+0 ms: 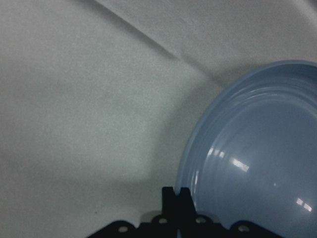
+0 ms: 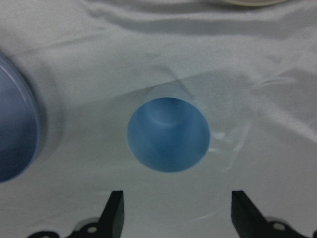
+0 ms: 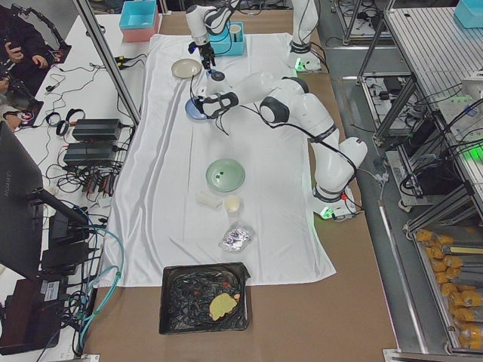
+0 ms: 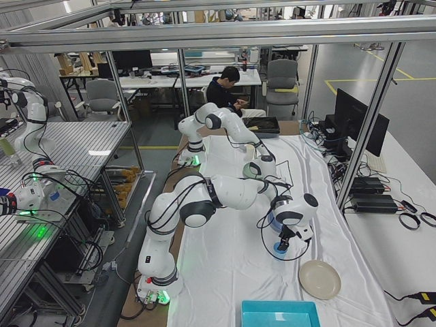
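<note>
A blue plate (image 1: 257, 148) lies on the white cloth (image 4: 225, 272); in the left wrist view my left gripper is at its near rim, fingertips together; whether the rim is between them I cannot tell. A blue cup (image 2: 168, 134) stands upright beside the blue plate (image 2: 12, 119) in the right wrist view. My right gripper is open just short of the cup, nothing between its fingers.
A beige plate (image 4: 319, 279) and a turquoise bin (image 4: 279, 313) are near the right arm. A green plate (image 3: 225, 175), a cream cup (image 3: 232, 204), a silver packet (image 3: 237, 237) and a black tray (image 3: 204, 317) lie farther along the table.
</note>
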